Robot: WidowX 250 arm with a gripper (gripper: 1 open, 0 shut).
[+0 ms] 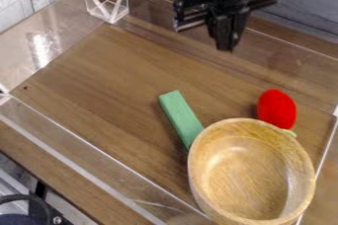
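Observation:
My gripper (224, 34) hangs high at the back of the tray, above the bare wooden floor, with its fingers close together and shut, nothing seen between them. Below it to the front right is a red object (276, 108). A green block (180, 115) lies near the middle, beside a wooden bowl (250, 195) at the front right. The red object sits just behind the bowl.
Clear low walls (53, 131) border the tray, with a clear plastic holder (111, 2) at the back left corner. The left of the wooden floor (106, 81) is free.

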